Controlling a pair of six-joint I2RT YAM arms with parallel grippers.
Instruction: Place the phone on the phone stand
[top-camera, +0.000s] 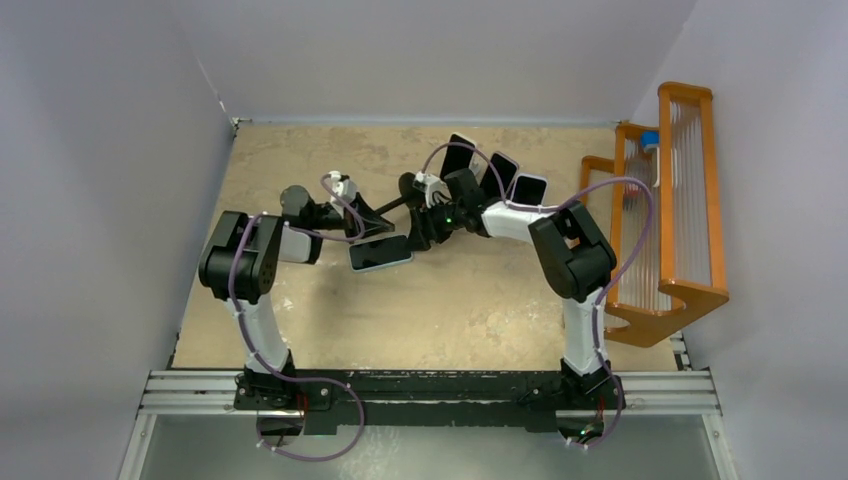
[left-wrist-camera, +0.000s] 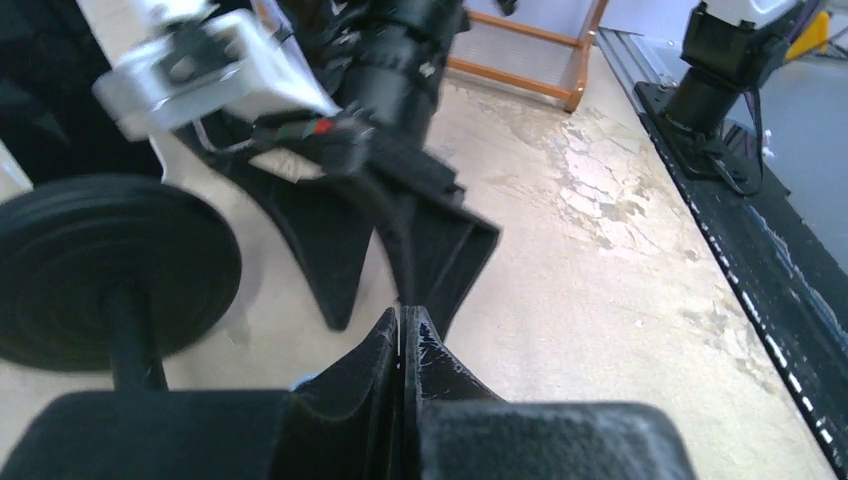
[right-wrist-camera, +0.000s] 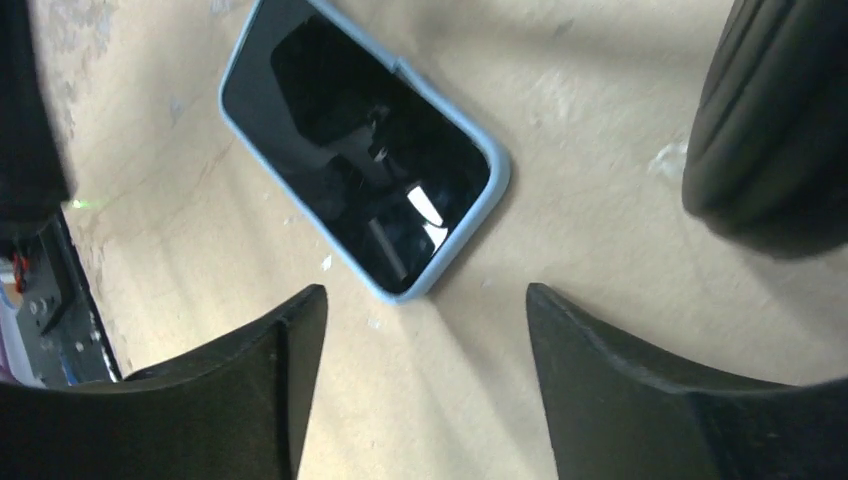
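The phone (top-camera: 380, 253), dark-screened with a light blue edge, lies flat on the table in the top view. Behind it is the black phone stand (top-camera: 407, 186), a round disc with a thin stem slanting toward my left gripper (top-camera: 387, 227). In the left wrist view the stand's disc (left-wrist-camera: 110, 270) appears at the left; that gripper's fingertips meet with nothing visible between them. My right gripper (top-camera: 418, 240) is by the phone's right end. Its fingers are apart in the right wrist view, with the phone (right-wrist-camera: 370, 150) beyond the tips and nothing between them.
Several other dark-screened devices (top-camera: 500, 173) stand at the back, behind the right arm. A wooden rack (top-camera: 690, 190) occupies the right side. The front middle of the table (top-camera: 450, 320) is clear.
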